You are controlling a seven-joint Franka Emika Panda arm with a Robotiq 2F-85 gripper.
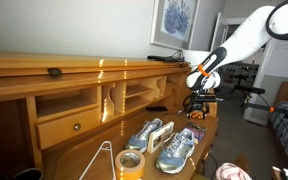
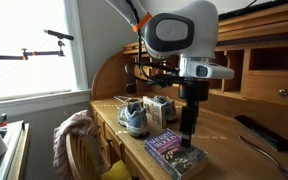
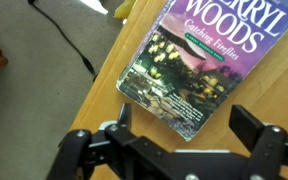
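A paperback book (image 3: 189,65) with a purple and green cover lies flat on the wooden desk (image 3: 119,70) in the wrist view, its lower corner reaching toward the space between my fingertips. My gripper is open above that corner, one finger on either side, nothing held. In exterior view 2 the same book (image 2: 174,154) rests near the desk's front edge, with the gripper (image 2: 188,138) pointing down over it. Whether the fingertips touch the cover cannot be told. The gripper (image 1: 196,112) looks small at the desk's far end in exterior view 1.
Grey sneakers (image 1: 174,152) stand on the desk, with a white-framed object (image 1: 160,137) between them and a tape roll (image 1: 131,163) nearby. Dark glasses or a similar item (image 2: 261,134) and a spoon (image 2: 271,158) lie beyond the book. A chair (image 2: 81,150) stands by the front edge.
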